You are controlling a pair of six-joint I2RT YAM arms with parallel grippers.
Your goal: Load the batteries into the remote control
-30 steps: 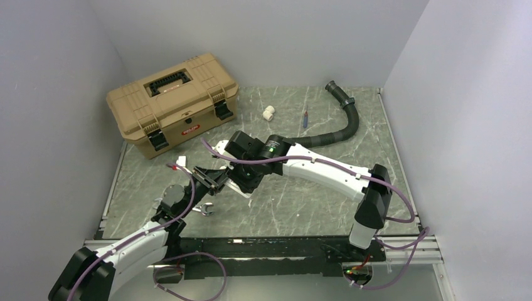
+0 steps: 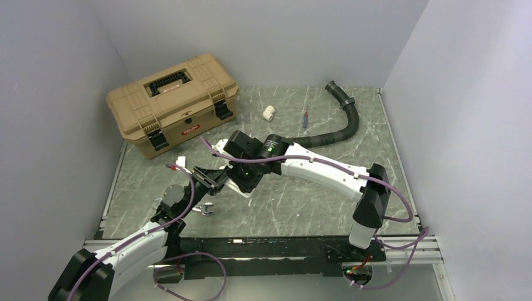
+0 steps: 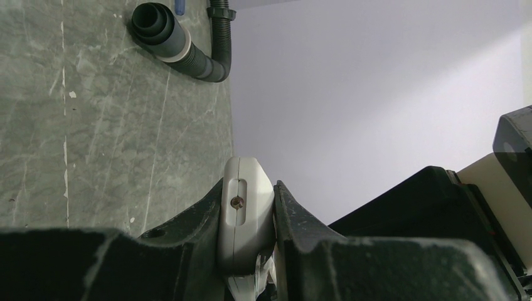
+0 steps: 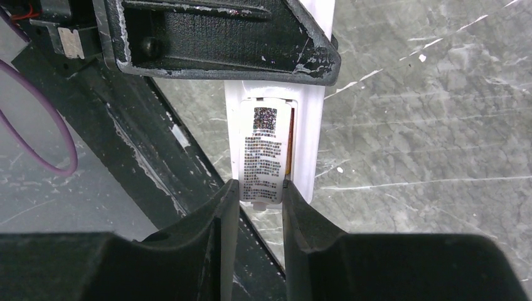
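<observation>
The white remote control (image 3: 246, 216) is clamped in my left gripper, its end pointing up between the fingers. In the right wrist view the remote (image 4: 307, 138) is held above the table, back side showing, with the left gripper's black finger (image 4: 226, 41) across it. A white battery cover (image 4: 262, 153) with printed text lies over the compartment, slightly skewed. Along its right side a narrow gap shows something orange-brown, too little to identify. My right gripper is shut on the cover's lower end, one fingertip at each side. The compartment's inside is mostly hidden.
A tan toolbox (image 2: 182, 103) stands back left. A black hose (image 2: 342, 132), a small screwdriver (image 2: 305, 120) and white fittings (image 2: 268, 113) lie farther back. A wrench (image 2: 205, 209) is by the left arm. The table's right front is clear beneath the right arm.
</observation>
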